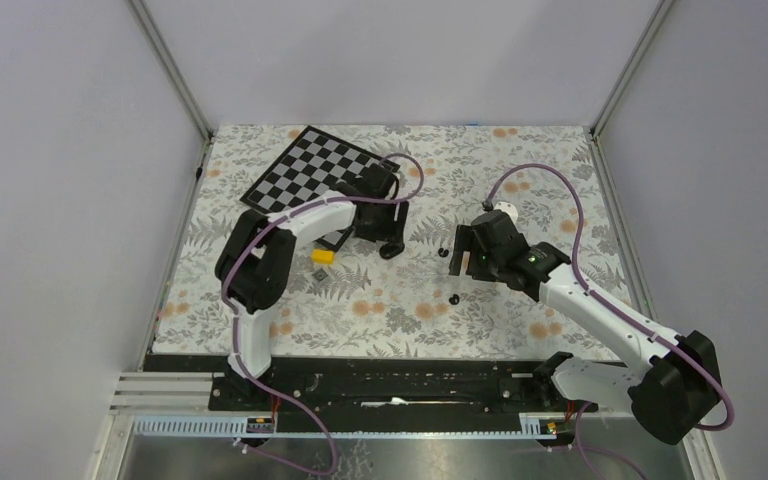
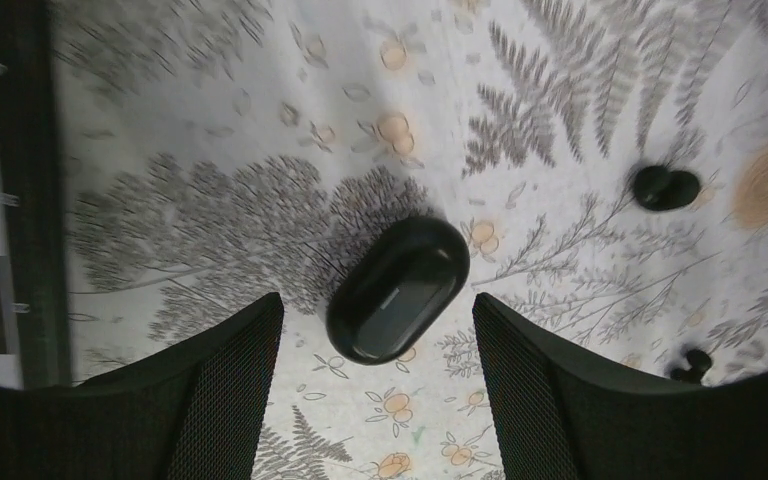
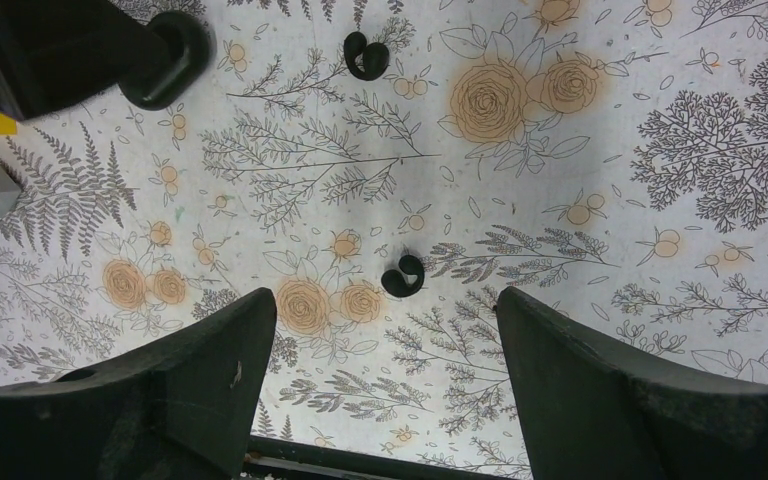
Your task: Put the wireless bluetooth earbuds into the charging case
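The black, pill-shaped charging case [image 2: 398, 290] lies slantwise on the patterned cloth, its lid apparently closed. Over it hovers my left gripper, open, one finger to either side and nothing held. In the right wrist view, a dark finger of the left gripper partly covers the case [image 3: 175, 65]. Two small black earbuds rest apart on the cloth to the right of the case: a farther one [image 1: 443, 252] and a nearer one [image 1: 454, 299]. My right gripper [image 1: 467, 262] is open and empty above the cloth; from its wrist, the nearer earbud [image 3: 403, 277] appears between the fingertips.
A black-and-white checkered board [image 1: 312, 172] occupies the back left, partly under the left arm. A yellow block [image 1: 323, 256] and a small grey block [image 1: 320, 275] sit left of the case. Cloth at the front centre and back right is clear.
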